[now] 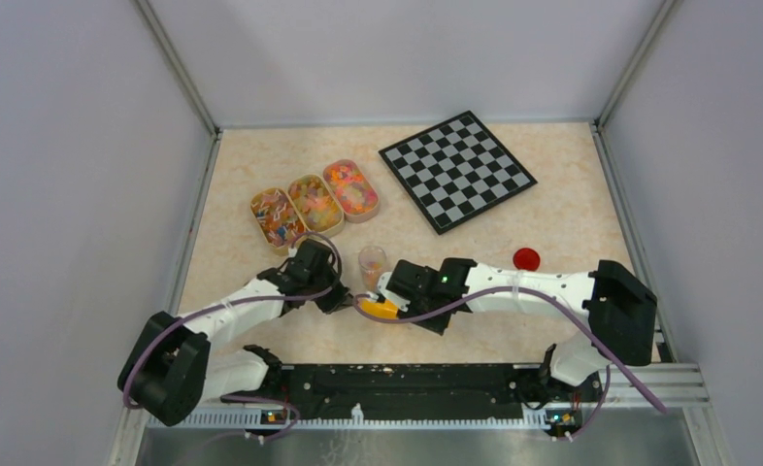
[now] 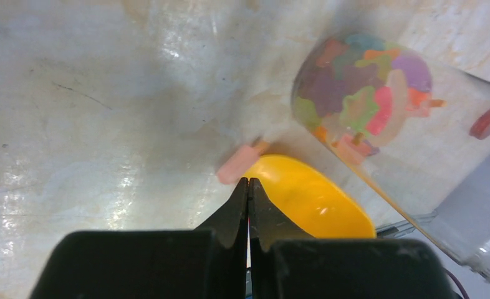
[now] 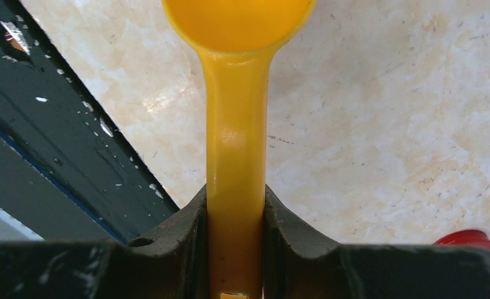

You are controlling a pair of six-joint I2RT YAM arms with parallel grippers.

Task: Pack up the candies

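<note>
My right gripper is shut on the handle of a yellow scoop, whose bowl points away and looks empty where it shows. In the left wrist view, my left gripper is shut, with nothing visible between its fingertips. Just beyond those tips a pink candy with an orange end lies on the table, at the rim of the scoop's bowl; whether they touch I cannot tell. A clear jar holds several colourful candies at its bottom. From above, the jar stands behind the scoop.
Three candy-filled containers, the left, middle and right, stand at the back left. A checkered board lies at the back. A red lid rests to the right. The table's right rear is partly covered by the checkered board.
</note>
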